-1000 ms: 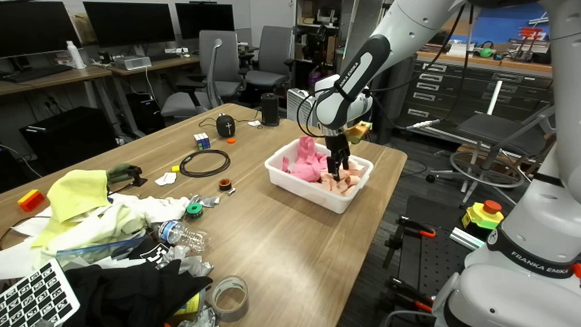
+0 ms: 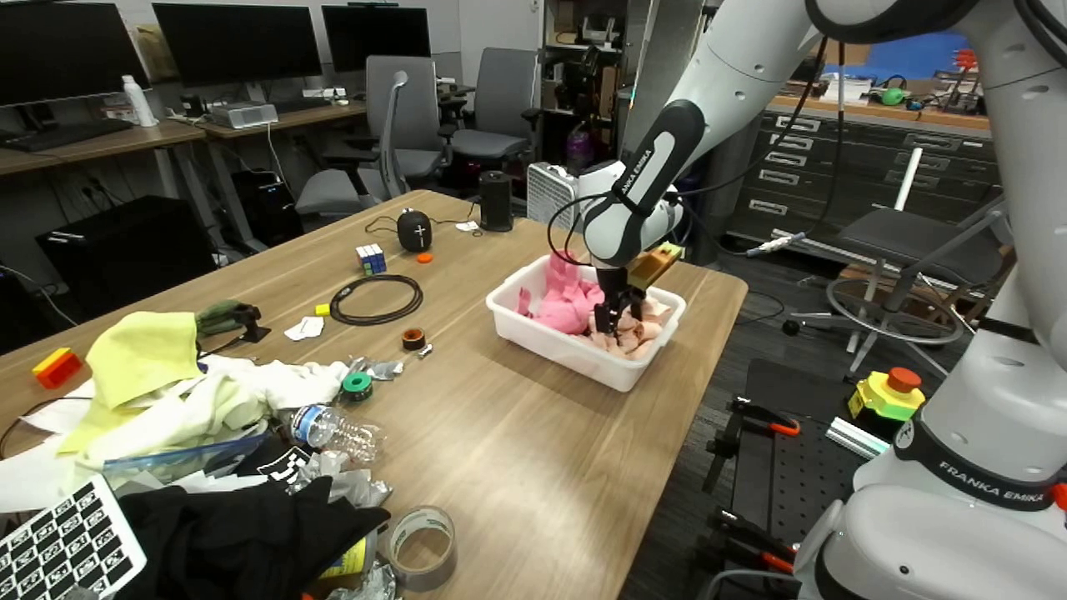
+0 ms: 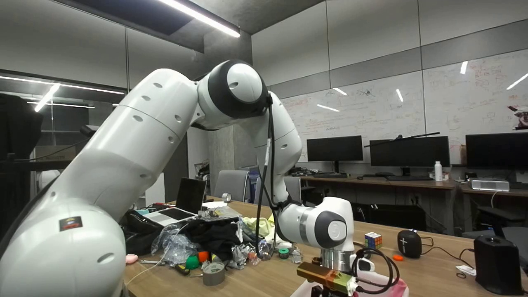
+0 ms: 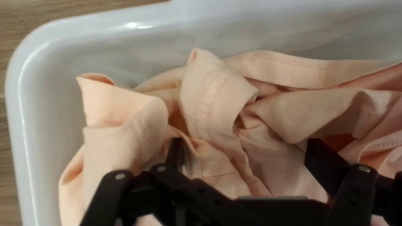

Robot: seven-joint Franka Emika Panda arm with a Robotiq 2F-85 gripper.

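Note:
A white plastic bin (image 2: 560,346) stands on the wooden table and holds cloth. Bright pink cloth (image 2: 566,305) fills its left part in exterior view 1, and crumpled peach cloth (image 2: 632,334) the right part. My gripper (image 2: 608,318) is down inside the bin at the peach cloth. In the wrist view its fingers (image 4: 326,164) are spread wide, with folds of the peach cloth (image 4: 214,99) below and between them. The gripper is open, not closed on any fold. In exterior view 2 the fingers are mostly hidden, low at the frame's edge.
A coiled black cable (image 2: 376,300), a Rubik's cube (image 2: 371,260) and a small speaker (image 2: 414,231) lie to the left of the bin. Clutter with black cloth (image 2: 250,540) and a tape roll (image 2: 421,547) covers the table's near left. Bare table (image 2: 530,450) lies in front of the bin.
The gripper has come down lower into the bin, onto the peach cloth, and shifted slightly left in exterior view 1. The bin and the table clutter have stayed put.

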